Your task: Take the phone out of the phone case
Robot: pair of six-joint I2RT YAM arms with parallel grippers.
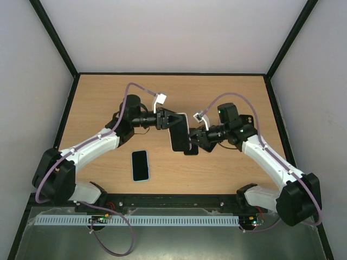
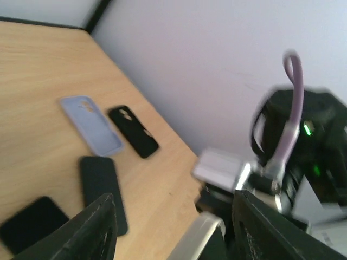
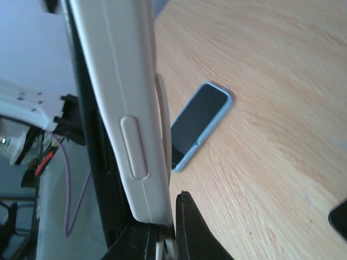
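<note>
A black-screened phone in an off-white case (image 1: 179,133) is held up between the arms in the top view. My right gripper is shut on its lower corner; in the right wrist view the pale case (image 3: 122,92) rises from between the fingers. My left gripper is open, its fingers wide apart. In the left wrist view a blurred pale case edge (image 2: 196,238) shows between and below those fingers, not clamped. From above, the left fingers overlap the phone's upper corner. The phone does not sit fully inside its case.
A phone in a light-blue case (image 1: 140,166) lies at the table's front left. Two dark phones (image 2: 103,187), a pale lilac case (image 2: 92,123) and a black case (image 2: 133,130) lie around the right side. Bare wood fills the back of the table.
</note>
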